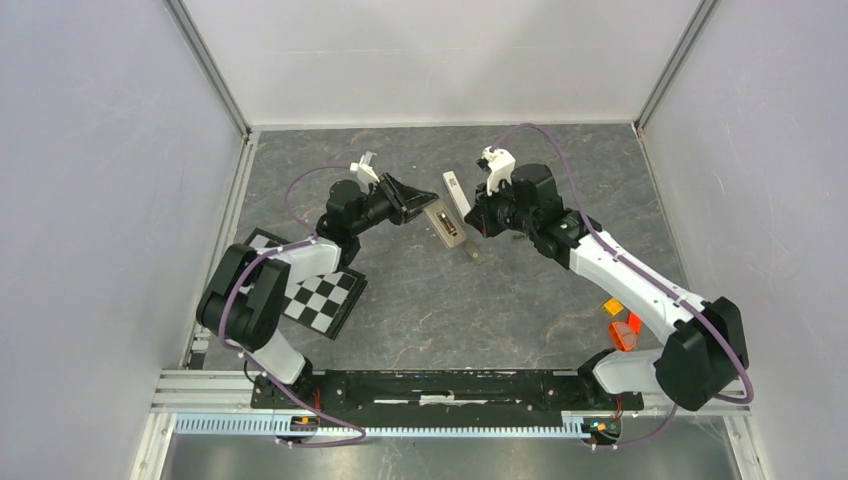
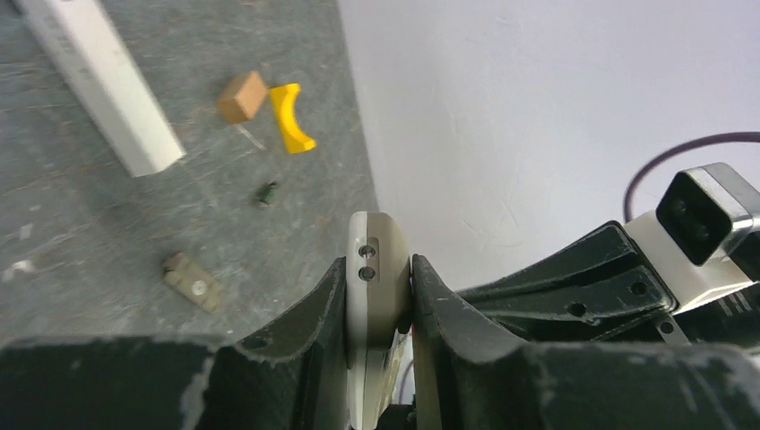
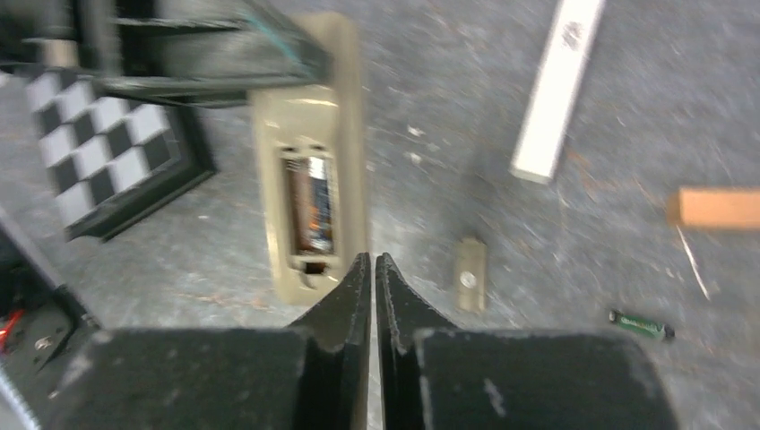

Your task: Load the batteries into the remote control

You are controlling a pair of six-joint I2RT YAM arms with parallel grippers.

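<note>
My left gripper (image 1: pixel 422 200) is shut on the beige remote control (image 1: pixel 445 225), held upright in the left wrist view. In the right wrist view its open compartment (image 3: pixel 309 202) shows a battery (image 3: pixel 319 202) inside. The battery cover (image 3: pixel 470 273) lies on the table below. A loose green battery (image 3: pixel 641 324) lies to the right of it. My right gripper is just right of the remote in the top view, its fingertips close together, with nothing visible between them.
A white bar (image 3: pixel 556 90) lies behind the remote, with a wooden block (image 2: pixel 242 97) and yellow piece (image 2: pixel 291 116) further right. A checkerboard (image 1: pixel 325 300) is at left, orange items (image 1: pixel 623 335) at front right. The front middle is clear.
</note>
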